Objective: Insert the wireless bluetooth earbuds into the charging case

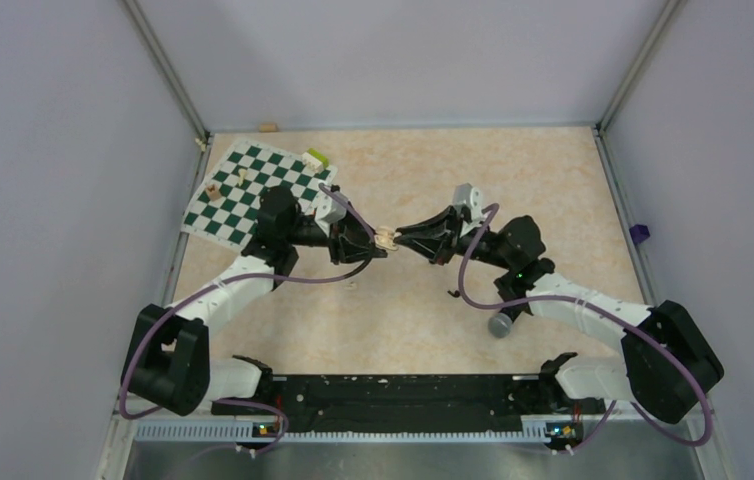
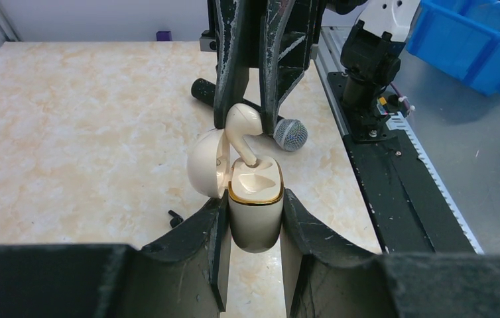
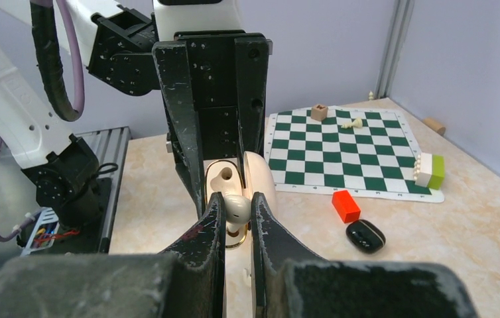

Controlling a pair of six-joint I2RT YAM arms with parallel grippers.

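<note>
The cream charging case (image 2: 255,222) with a gold rim is pinched by my left gripper, its lid (image 2: 206,164) hinged open. One earbud (image 2: 243,126) is held by its rounded head in my right gripper. In the left wrist view its stem slants down, the tip at or just over an opening in the case; I cannot tell how deep it sits. The right wrist view shows an empty round hole (image 3: 226,173) in the case beside the earbud (image 3: 237,209). A small pale piece (image 3: 247,277) lies on the table below, perhaps the other earbud.
A microphone (image 2: 290,134) and a small black item (image 2: 176,218) lie on the table on the right arm's side. Towards the left stand a chessboard (image 3: 340,151), a red block (image 3: 345,206) and a black oval object (image 3: 366,236). The table's far middle is clear.
</note>
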